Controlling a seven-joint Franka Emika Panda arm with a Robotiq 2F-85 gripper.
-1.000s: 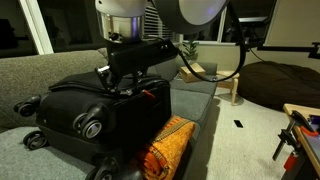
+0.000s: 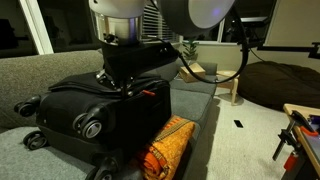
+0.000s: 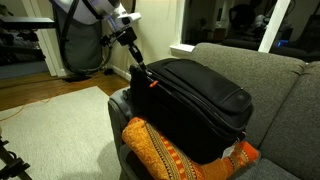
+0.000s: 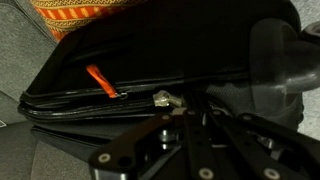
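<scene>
A black suitcase lies on its side on the sofa, wheels toward the camera in exterior view 1. Its zipper track crosses the wrist view, with an orange tag on one pull and a metal zipper pull farther along. At that metal pull my gripper is shut, its fingertips dark against the black fabric and the pull's end hidden between them. From the other side, my gripper meets the upper edge of the suitcase, pointing down at the zipper seam.
An orange patterned cushion is wedged against the suitcase's front side. Behind stands the grey sofa back. Open floor stretches right of the sofa, with a wooden table at the far right.
In exterior view 1 my gripper has turned slightly at the top edge of the suitcase. The suitcase and cushion look unmoved.
</scene>
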